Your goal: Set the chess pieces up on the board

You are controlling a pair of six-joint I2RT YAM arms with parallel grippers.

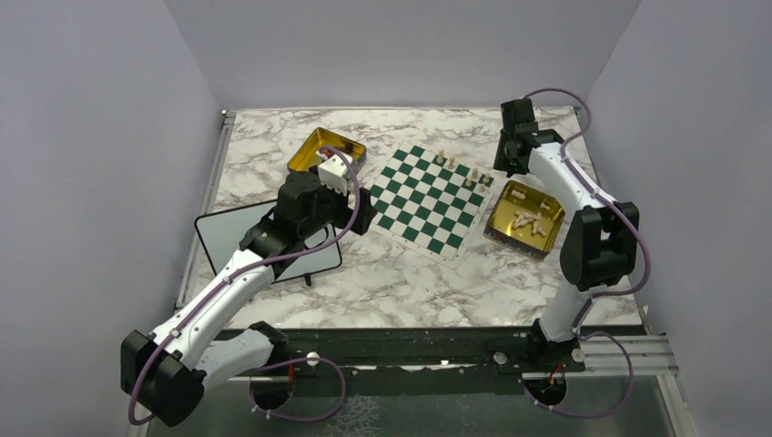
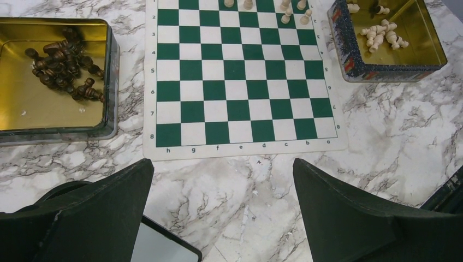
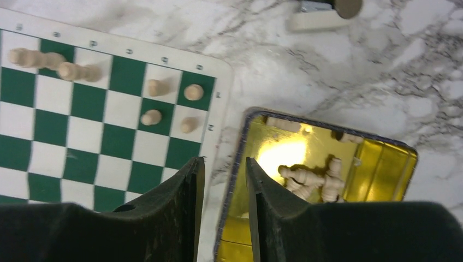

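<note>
Several pale chess pieces (image 3: 154, 87) stand upright at the corner of the green-and-white board (image 2: 235, 93) nearest the gold tin, and along its far edge. More pale pieces (image 3: 304, 177) lie loose in that gold tin (image 2: 390, 73) to the right. Between the board's corner and the tin, my right gripper hovers with its fingers apart and nothing in the gap. My left gripper is wide open and empty, near the board's left side in the top view. Dark pieces (image 2: 65, 65) lie heaped in a second gold tin (image 2: 112, 82).
A white board with a black frame (image 1: 314, 264) lies on the marble table under the left arm. In front of the chessboard the marble (image 1: 410, 296) is bare. Most squares away from the far edge are empty.
</note>
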